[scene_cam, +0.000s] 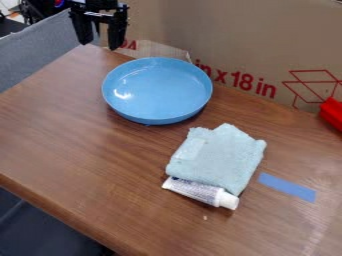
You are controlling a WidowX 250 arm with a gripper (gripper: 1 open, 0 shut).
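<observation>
The black gripper (99, 30) hangs at the top left, above and behind the blue plate, its two fingers apart with nothing seen between them. The blue plate (156, 91) lies toward the back of the wooden table. A pale folded cloth (217, 155) lies at the right front, with a white tube (201, 192) along its lower edge.
A cardboard box (247, 40) stands behind the table, and a red object (331, 112) sits at the right edge. A strip of blue tape (286, 187) is stuck right of the cloth. The left part of the table (74, 150) is clear.
</observation>
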